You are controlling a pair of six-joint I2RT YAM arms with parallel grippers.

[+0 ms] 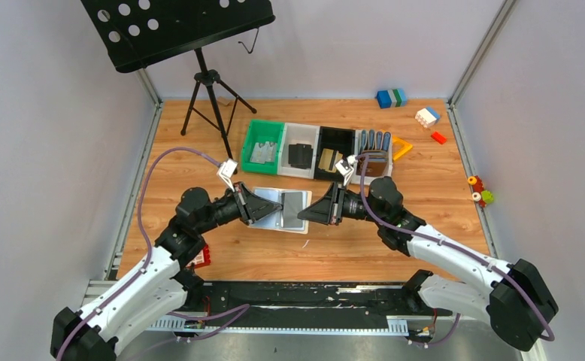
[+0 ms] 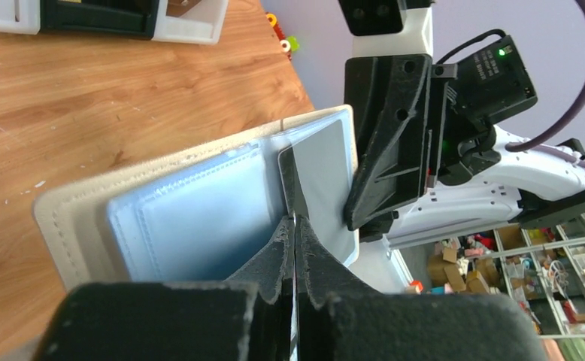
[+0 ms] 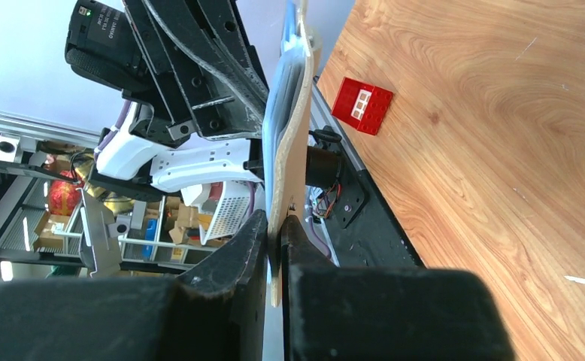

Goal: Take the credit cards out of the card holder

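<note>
The open card holder (image 1: 268, 219), cream with a light blue lining (image 2: 188, 214), is held raised between both arms. A dark grey card (image 2: 319, 180) sits in its right-hand part. My right gripper is shut on the holder's edge, which runs upright between the fingertips in the right wrist view. My left gripper is shut with its fingertips at the inner edge of the grey card; nothing clearly shows between them, and whether they pinch the edge is unclear.
Behind stands a row of bins (image 1: 298, 129), green, white and black, with one holding tools. A music stand (image 1: 208, 79) is at the back left, a red brick (image 3: 376, 111) at the front left, and small toys at the right.
</note>
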